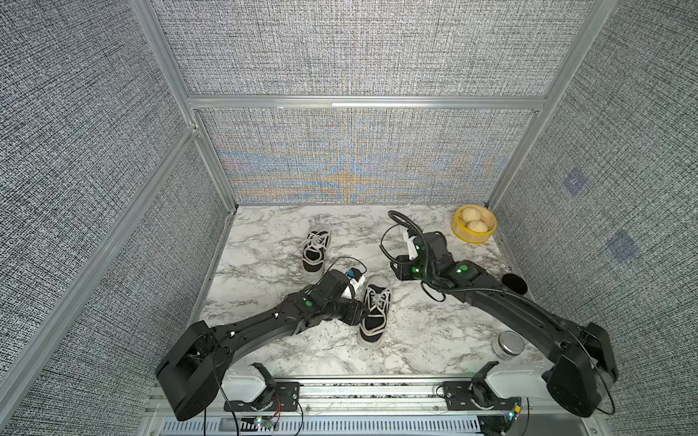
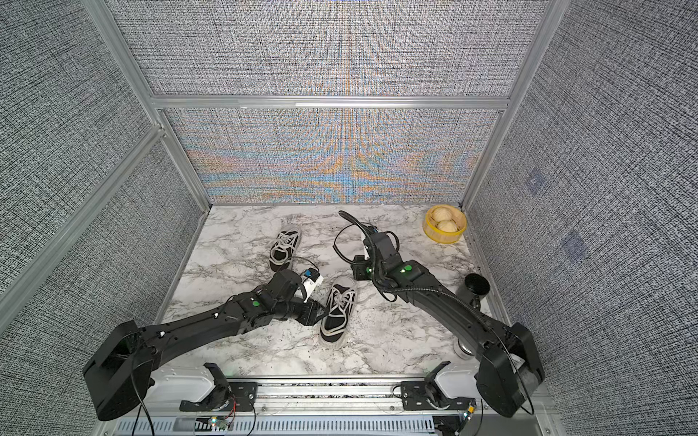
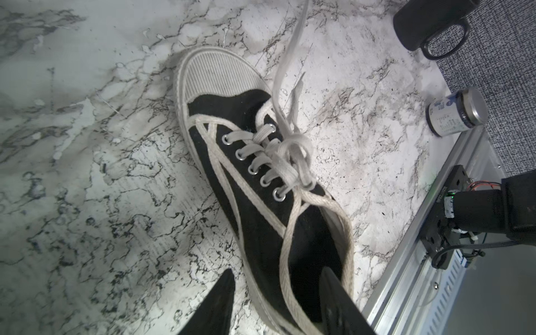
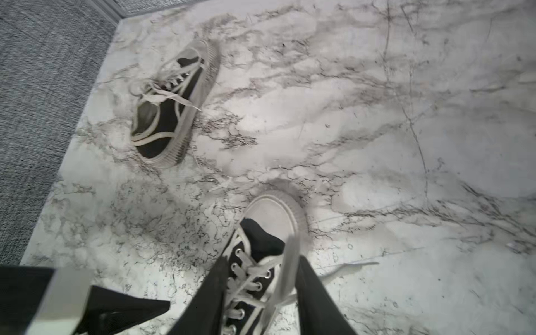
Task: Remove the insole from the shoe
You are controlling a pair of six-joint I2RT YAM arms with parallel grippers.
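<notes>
The near shoe [image 3: 268, 217], black canvas with white toe cap and pale laces, lies on the marbled table. Its opening [image 3: 312, 262] is dark inside; no insole can be made out. At its heel end, my left gripper is open, one finger over the shoe's opening and the other outside its side wall; contact cannot be told. One lace [image 3: 287, 61] rises high off the shoe. My right gripper is open, apart from the shoe, with the laces in its line of sight between the fingers. The shoe's heel is hidden in the right wrist view.
A matching second shoe [image 1: 315, 250] lies farther back left. Along the right side are a yellow-rimmed basket [image 1: 474, 223] with round buns, a dark mug [image 3: 432, 25] and a lidded jar [image 3: 455, 113]. The back middle of the table is clear.
</notes>
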